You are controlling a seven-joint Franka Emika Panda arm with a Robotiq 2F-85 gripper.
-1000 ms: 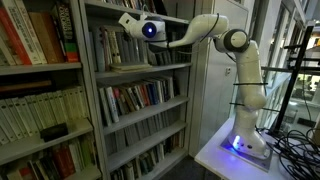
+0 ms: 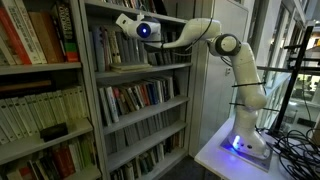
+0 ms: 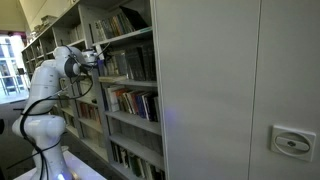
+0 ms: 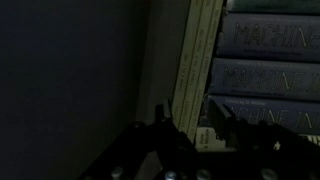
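Observation:
My gripper (image 2: 124, 21) is up at the upper shelf of the grey bookcase, at the end of the outstretched arm. In the wrist view the dark fingers of the gripper stand apart, so it is open. Pale upright books (image 4: 198, 62) show beyond and between the fingertips; whether any lies inside the fingers is too dark to tell. To their right, dark volumes lettered "MACHINE" (image 4: 268, 77) stand along the shelf in the wrist picture. The second exterior view shows the gripper area (image 3: 103, 48) only small, against the shelf.
A grey upright panel (image 4: 158, 60) borders the pale books, with a dark empty-looking area left of it. Lower shelves hold rows of books (image 2: 145, 95). The white table (image 2: 222, 160) under the arm has open space.
The wrist end of the arm has shifted slightly left in the exterior view, along the upper shelf.

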